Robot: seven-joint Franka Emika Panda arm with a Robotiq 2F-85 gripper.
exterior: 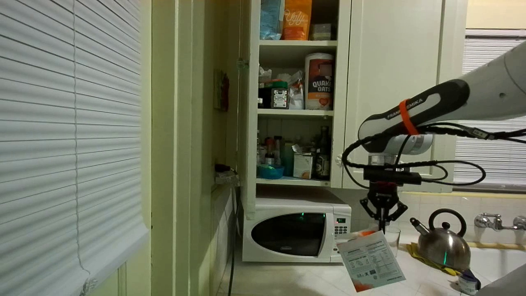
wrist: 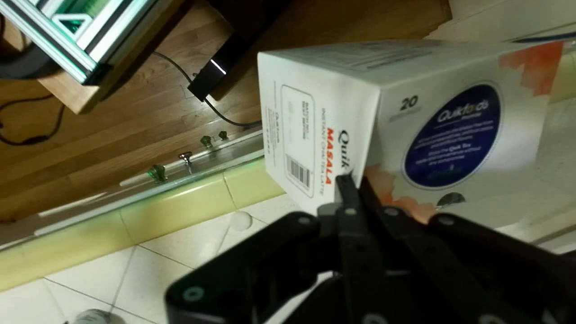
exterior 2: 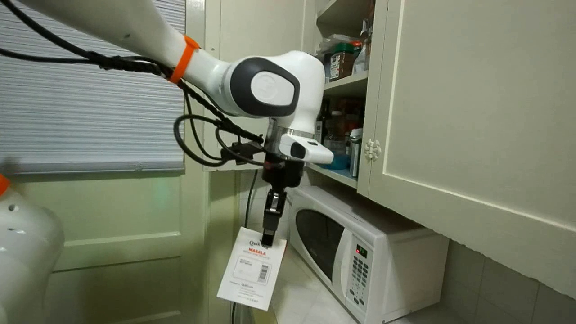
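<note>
A white tea box (exterior: pixel 373 264) with orange patches and "MASALA" lettering hangs tilted in the air above the counter. My gripper (exterior: pixel 382 227) points down and is shut on the top edge of this box. In exterior view 2 the box (exterior 2: pixel 249 272) dangles below the closed fingers (exterior 2: pixel 268 236). Up close in the wrist view, the fingertips (wrist: pixel 345 186) pinch the box (wrist: pixel 294 127) at one edge, beside the lettering. How much cardboard lies between them is hidden.
The white microwave (exterior: pixel 340 254) stands close behind, under an open cupboard with full shelves (exterior: pixel 298 113). A clear glass (exterior: pixel 394 239) is partly hidden behind the box. To the right are a kettle (exterior: pixel 444 246) and a small jar (exterior: pixel 468 283). Bare counter (exterior: pixel 281 281) lies in front of the microwave.
</note>
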